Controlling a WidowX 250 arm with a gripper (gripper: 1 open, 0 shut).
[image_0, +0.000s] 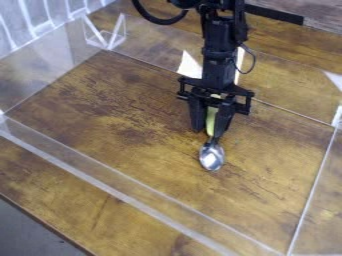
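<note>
A metal spoon (211, 155) with a pale yellow-green handle (214, 127) lies on the wooden table in the middle right of the view. My black gripper (210, 122) is low over the handle, its fingers around the upper part of it. The gripper covers much of the handle, and I cannot tell whether the fingers touch or grip it.
Clear plastic walls border the wooden work surface (107, 110) on the left, front and right. A white piece shows behind the arm at the back. The left and front of the surface are clear.
</note>
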